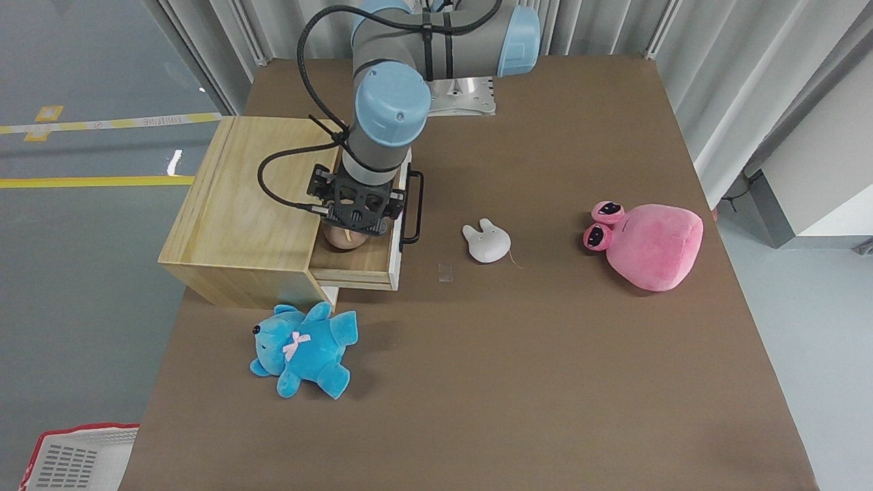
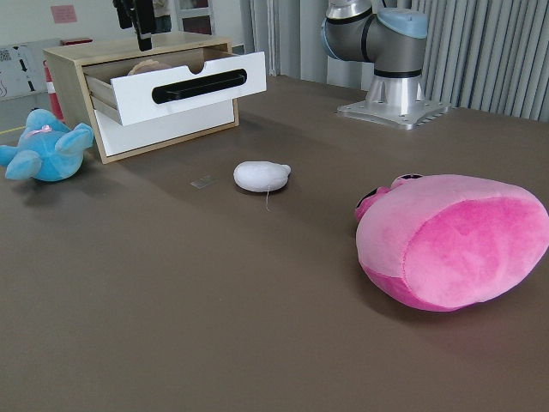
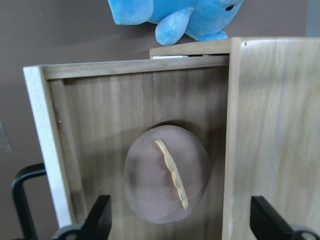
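Observation:
My gripper hangs above the pulled-out drawer of a wooden cabinet, its two black fingers spread wide with nothing between their tips. Inside the drawer lies a round brownish object with a pale twisted strip on top, below and just ahead of the fingertips in the wrist view. From the front camera most of it is hidden under the arm.
A blue plush bear lies beside the cabinet. A small white rabbit-shaped plush and a pink plush sit on the open brown table. A black handle fronts the drawer.

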